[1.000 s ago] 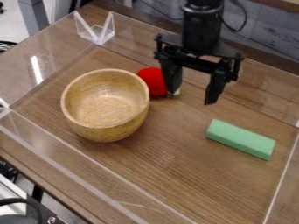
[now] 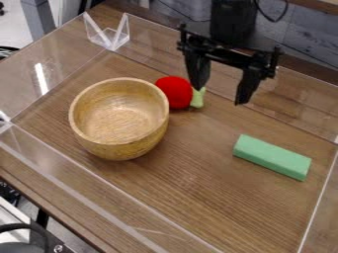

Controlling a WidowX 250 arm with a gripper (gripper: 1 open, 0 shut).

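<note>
My black gripper (image 2: 222, 79) hangs over the back middle of the wooden table, its two fingers spread wide apart. Just left of and below the left finger lies a red round object (image 2: 175, 92), with a small pale green piece beside it at its right, partly hidden. A wooden bowl (image 2: 117, 138) sits at the left middle. A mint green block (image 2: 271, 157) lies on the right.
A clear wire-like holder (image 2: 106, 30) stands at the back left. The table (image 2: 199, 198) is bare across the front and middle. A dark cable lies at the lower left edge.
The gripper was slightly lower toward the table about a second ago and is now raised, further back. The bowl, red object and green block have not visibly moved.
</note>
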